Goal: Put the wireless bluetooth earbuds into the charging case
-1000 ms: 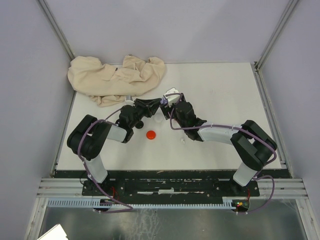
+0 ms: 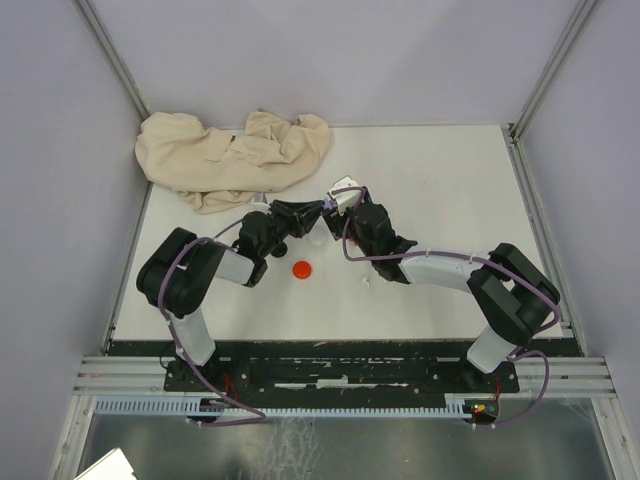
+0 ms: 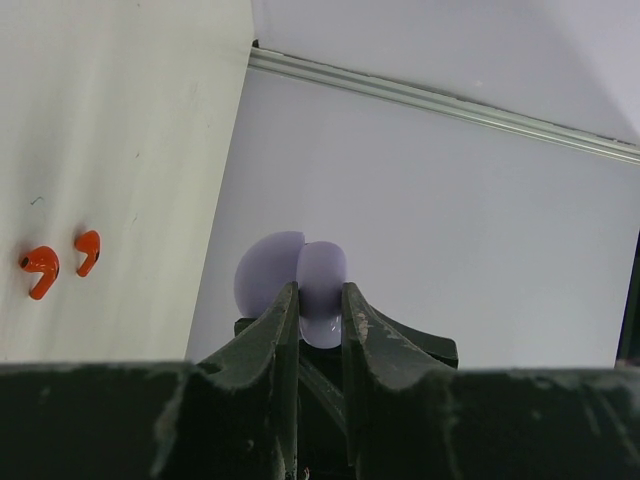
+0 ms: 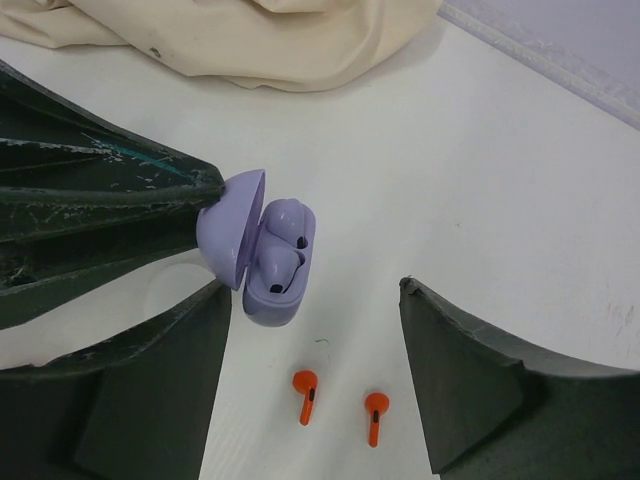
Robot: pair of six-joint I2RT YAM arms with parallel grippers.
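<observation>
The lilac charging case (image 4: 275,280) hangs with its lid open, held at the lid side by my left gripper (image 2: 315,208); in the right wrist view two lilac earbud tops sit in its body. My right gripper is open around the case, its fingertips apart from it on either side. In the left wrist view the case (image 3: 321,295) stands upright between the dark fingertips.
A beige cloth (image 2: 230,160) lies at the back left. Small orange pieces (image 4: 305,390) lie on the white table below the case, with a red round object (image 2: 302,269) and small dark and white items nearby.
My right gripper has shifted very slightly right from where it was a second ago. The left gripper and case look nearly unchanged.
</observation>
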